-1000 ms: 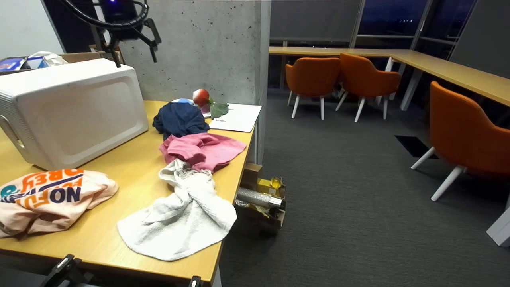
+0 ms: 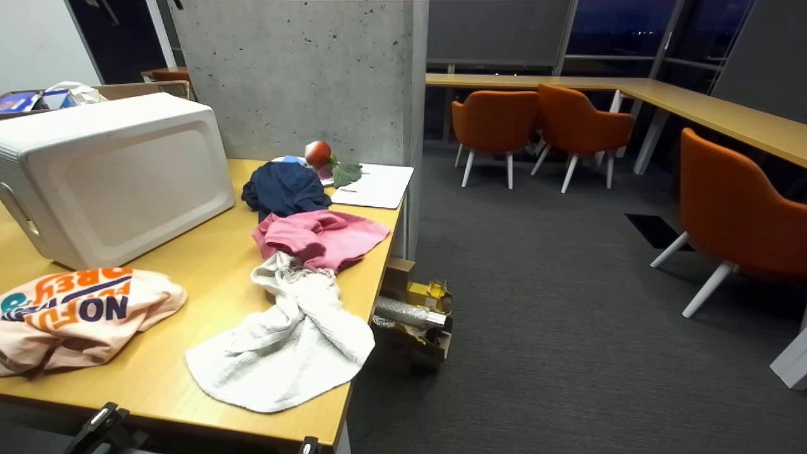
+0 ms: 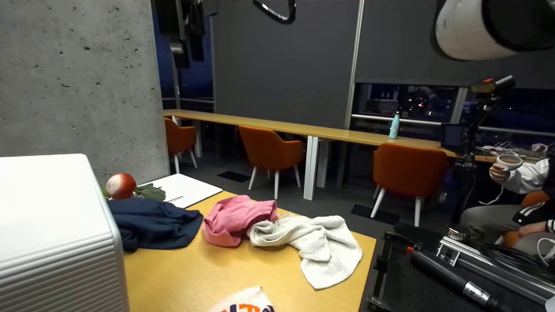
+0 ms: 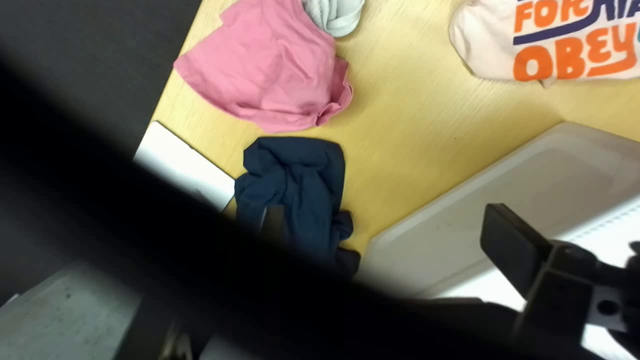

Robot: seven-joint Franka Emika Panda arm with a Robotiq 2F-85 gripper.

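My gripper stands open high above the table, its fingers (image 4: 514, 249) wide apart with nothing between them. In exterior view 2 it shows dark at the upper left; exterior view 1 has it almost wholly out of frame. Below it in the wrist view lies a crumpled navy cloth (image 4: 300, 189), partly hidden by a black blurred band. Beside that cloth is a pink cloth (image 2: 325, 237), touching a white towel (image 2: 291, 344). A peach cloth with printed letters (image 2: 83, 314) lies apart, near the front left.
A large white box (image 2: 132, 189) stands at the back left, close to the navy cloth. Behind the cloths are a red-and-white round object (image 3: 121, 185), green leaves (image 3: 151, 192) and a white board (image 3: 187, 190). A concrete pillar (image 2: 302, 83) rises behind. Bare table separates the peach cloth from the towel.
A second ago, exterior view 1 showed my open gripper above the white box. The cloths and the box have not moved.
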